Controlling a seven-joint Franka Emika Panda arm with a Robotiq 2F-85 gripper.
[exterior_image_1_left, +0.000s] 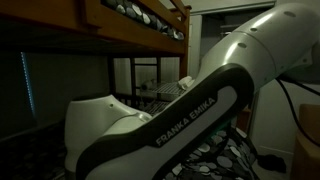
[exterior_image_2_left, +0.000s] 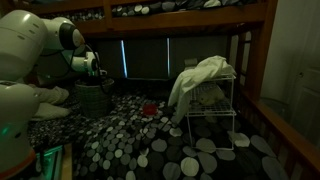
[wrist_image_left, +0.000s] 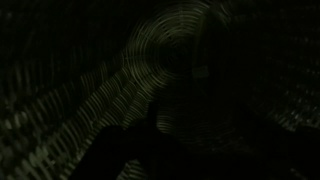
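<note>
A woven basket stands at the left in exterior view 2, with my arm reaching down to it. The wrist view is very dark; ringed weave of the basket's inside fills much of it. My gripper shows there only as black shapes along the bottom. How far apart its fingers stand, and whether anything is between them, cannot be made out. In exterior view 1 my arm's large white link hides the gripper and the basket.
A red object lies on the dotted bedding, right of the basket. Farther right, a white cloth drapes over a wire rack. A wooden bunk rail runs overhead.
</note>
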